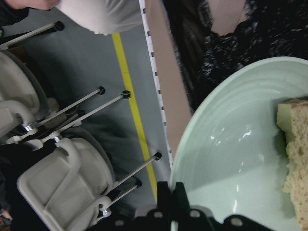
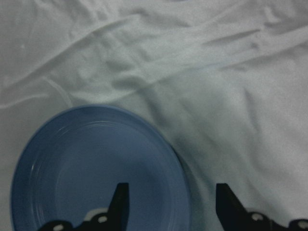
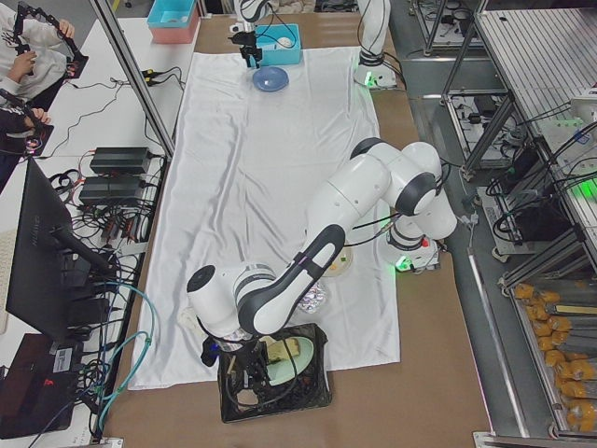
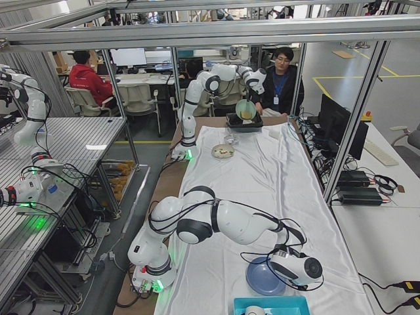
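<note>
A mint plate (image 1: 226,149) with a piece of bread (image 1: 296,159) is held tilted over the black lined bin (image 3: 317,383) by my left gripper, shut on its rim. The camera right view also shows the plate (image 4: 246,106) above the bin. My right gripper is open, nothing between its fingers, over the right part of a blue plate (image 2: 96,163) on the white cloth.
A round dish (image 4: 222,150) and crumpled foil (image 3: 312,297) lie beside the bin. A turquoise tub (image 4: 269,305) stands near my right arm. The middle of the cloth (image 3: 252,159) is clear. People sit beside the tables.
</note>
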